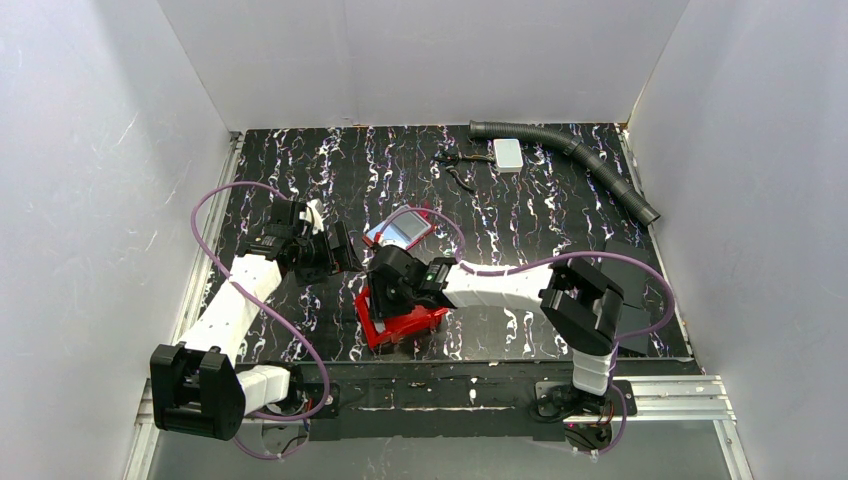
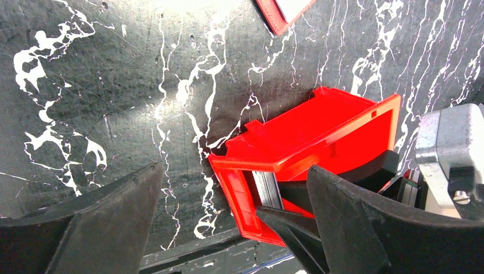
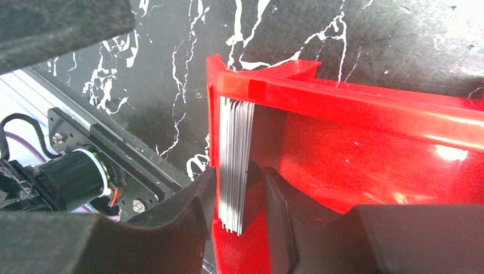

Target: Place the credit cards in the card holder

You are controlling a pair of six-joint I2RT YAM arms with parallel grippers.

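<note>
A red open box (image 2: 302, 125) lies at the front middle, holding an upright stack of thin light cards (image 3: 234, 160) at its left end. My right gripper is over it, part open, fingertips either side of the stack's lower part; whether they touch it cannot be told. My left gripper is held open to the left of the box, nothing between its fingers. Behind the box lies a red card holder (image 1: 398, 226) with a pale inner face, seen at the top edge of the left wrist view.
Pliers (image 1: 460, 160), a white block (image 1: 507, 155) and a corrugated tube (image 1: 560, 145) lie at the back. Dark plates (image 1: 625, 280) lie at the right edge. The back left of the table is clear.
</note>
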